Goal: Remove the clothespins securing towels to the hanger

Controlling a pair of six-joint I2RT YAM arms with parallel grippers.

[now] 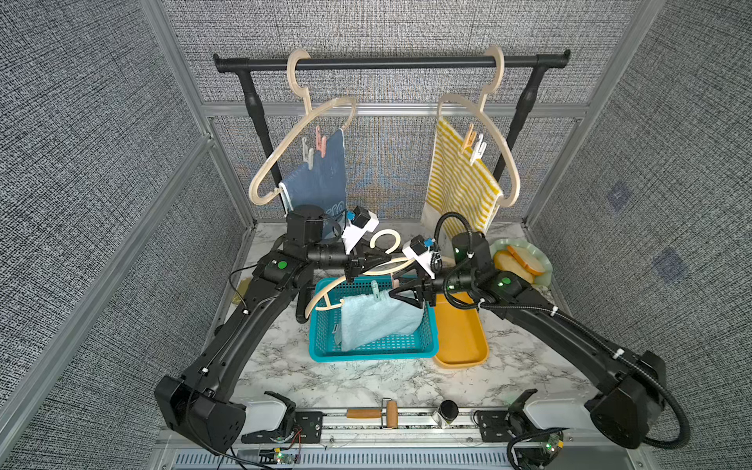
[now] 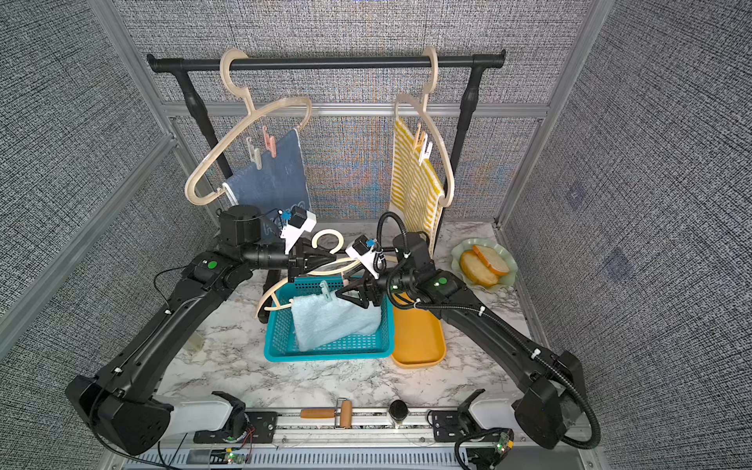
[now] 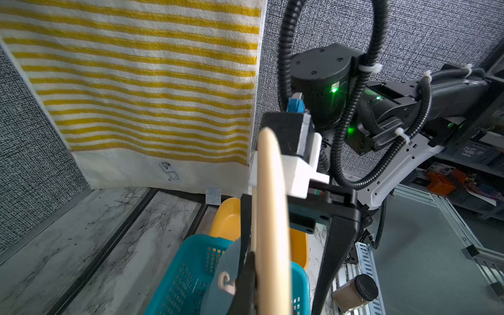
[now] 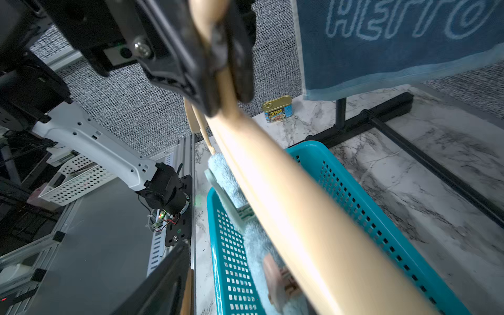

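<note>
A cream hanger (image 1: pixel 329 291) is held above the teal basket, with a pale blue towel (image 1: pixel 377 319) hanging from its bar. Two clothespins pinch that towel: a pale green one (image 4: pixel 226 202) and a pink one (image 4: pixel 275 282). My left gripper is shut on the hanger near its hook base. Close by the pink pin, at the towel's upper right, my right gripper (image 1: pixel 396 284) stands open; whether it touches the pin I cannot tell. One dark, blurred right finger (image 4: pixel 162 286) shows in the right wrist view.
The teal basket (image 1: pixel 316 344) and an orange tray (image 1: pixel 462 333) sit beneath. On the rack (image 1: pixel 391 64) behind hang a dark blue towel (image 1: pixel 317 176) and a yellow-striped towel (image 1: pixel 462 176), both pinned on hangers. A plate of bread (image 2: pixel 487 264) stands to the right.
</note>
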